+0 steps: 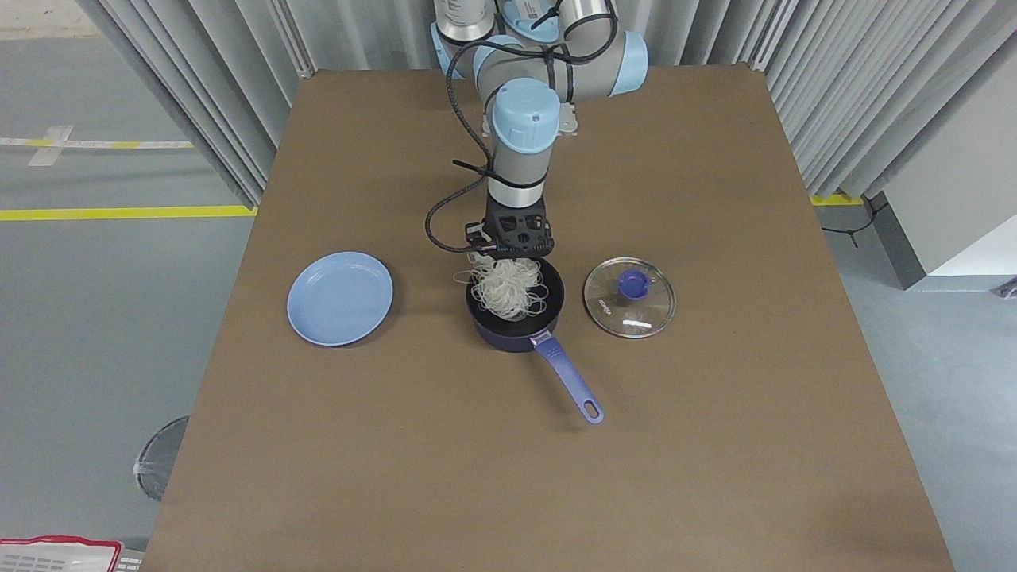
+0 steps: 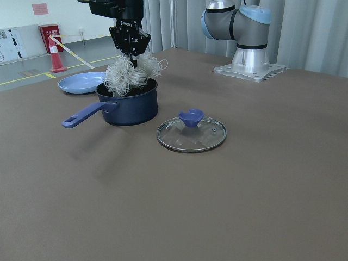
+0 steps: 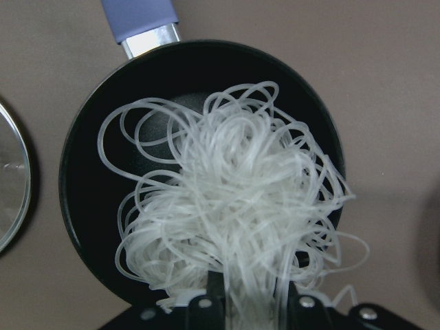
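A tangle of white noodles (image 1: 505, 284) sits in and over the dark saucepan (image 2: 130, 111), some loops reaching past its rim. My gripper (image 1: 508, 249) is directly above the pan, its tips buried among the noodles; in the wrist view strands (image 3: 240, 179) run between the fingers at the bottom, but the noodles hide how far apart they stand. The pan's blue handle (image 1: 567, 372) points toward the front right.
An empty blue plate (image 1: 339, 297) lies left of the pan. A glass lid (image 1: 620, 319) with a blue knob lies to its right. The front of the table is bare.
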